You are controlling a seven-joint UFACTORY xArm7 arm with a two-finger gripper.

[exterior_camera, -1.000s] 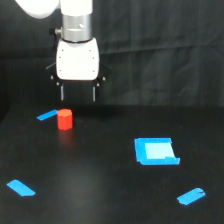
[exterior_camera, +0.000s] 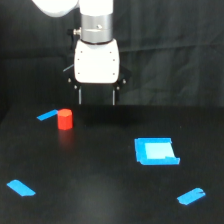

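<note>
A small red cylinder (exterior_camera: 65, 119) stands upright on the black table at the left. My gripper (exterior_camera: 98, 95), below a white hand, hangs in the air up and to the right of the red cylinder in the picture. Its dark fingers are wide apart, and nothing shows between them. Toward the right, a white square (exterior_camera: 158, 151) framed with blue tape (exterior_camera: 142, 155) lies on the table.
Strips of blue tape mark the table at the back left (exterior_camera: 48, 115), front left (exterior_camera: 20, 188) and front right (exterior_camera: 190, 196). The middle of the table is clear. Black curtain hangs behind.
My gripper has moved to the right and slightly lower in the picture, away from above the red cylinder. The cylinder and the taped square have stayed where they were.
</note>
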